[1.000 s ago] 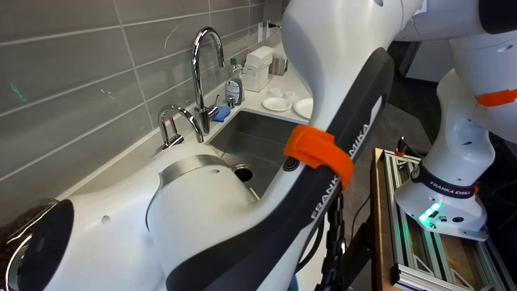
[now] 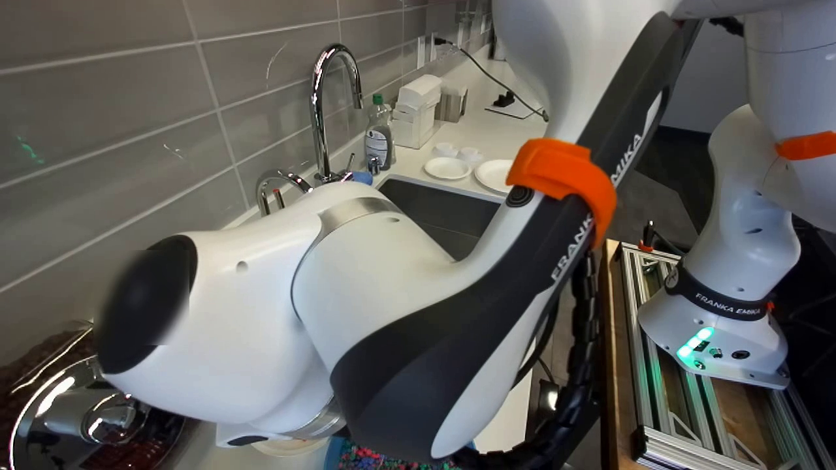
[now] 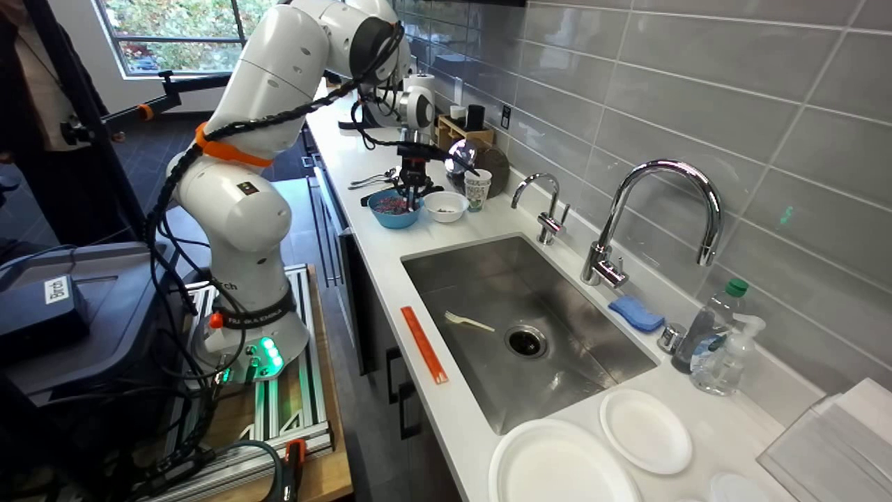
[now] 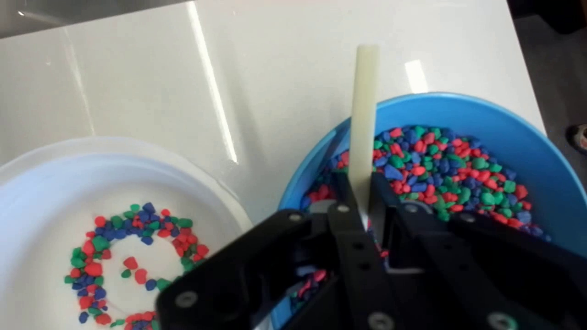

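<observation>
In the wrist view my gripper is shut on the pale handle (image 4: pixel 363 110) of a utensil, whose lower part is hidden by the fingers. It is over the blue bowl (image 4: pixel 479 104), which holds many red, green and blue pebbles (image 4: pixel 440 170). Left of it, the white bowl (image 4: pixel 137 151) has a loose ring of the same pebbles on its bottom. From exterior view 2, the gripper (image 3: pixel 411 201) points down over the blue bowl (image 3: pixel 393 219), and the white bowl (image 3: pixel 445 206) stands right beside it. Exterior view 1 has the gripper hidden by the arm.
A paper cup (image 3: pixel 477 191) stands behind the white bowl, and metal utensils (image 3: pixel 373 178) lie to the left. The sink (image 3: pixel 502 251) holds a pale fork (image 3: pixel 468 321). An orange strip (image 3: pixel 424 344) rests on the counter's front edge. White plates (image 3: pixel 644 431) occupy the near end.
The arm has shifted up and to the right in exterior view 1, covering more of the sink and faucet. Pebbles in the blue bowl now show below the arm.
</observation>
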